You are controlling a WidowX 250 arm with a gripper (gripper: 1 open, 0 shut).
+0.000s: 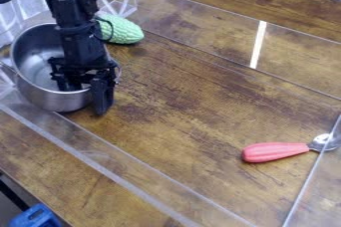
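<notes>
My black gripper [94, 97] reaches down over a steel pot [40, 72] at the left of the camera view, its fingers low at the pot's right side. Whether it is open, shut or holding the pot's rim is hidden by its dark body. Behind the pot lies a green corn cob toy [123, 29].
A pink-handled utensil [276, 151] with a metal head lies at the right. The middle of the wooden table [186, 92] is clear. A blue object [38, 216] sits at the lower left corner, and clear plastic edges border the work area.
</notes>
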